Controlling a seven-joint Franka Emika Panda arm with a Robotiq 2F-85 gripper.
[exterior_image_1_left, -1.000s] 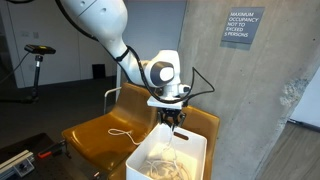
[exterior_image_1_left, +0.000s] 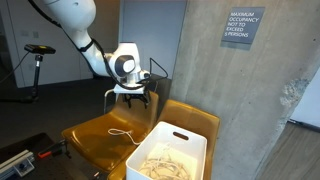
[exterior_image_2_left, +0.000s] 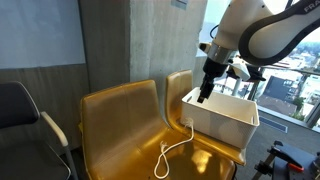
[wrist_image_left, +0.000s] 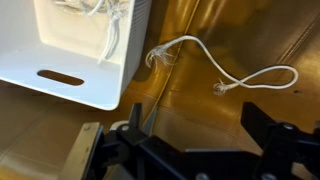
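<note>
A white rope (wrist_image_left: 215, 62) with frayed ends lies in a loose curve on the brown chair seat (exterior_image_2_left: 137, 115). Beside it stands a white box (wrist_image_left: 75, 88) with a handle slot; several pale ropes (exterior_image_1_left: 168, 160) lie inside, and a few strands show at the wrist view's top left. My gripper (exterior_image_1_left: 134, 101) hangs above the seat, to the left of the box in exterior view 1. Its fingers are spread wide in the wrist view, with nothing held between them. From exterior view 2, the box wall hides what lies in the box.
Brown chair backs (exterior_image_2_left: 120, 115) rise behind the seats, and a concrete wall (exterior_image_1_left: 235, 90) stands beyond. At the left of exterior view 2 is a black chair (exterior_image_2_left: 30, 135). Bare seat surrounds much of the rope.
My arm has swung left in exterior view 1, from over the box to above the seat. A strand hanging below the gripper one second ago is no longer there.
</note>
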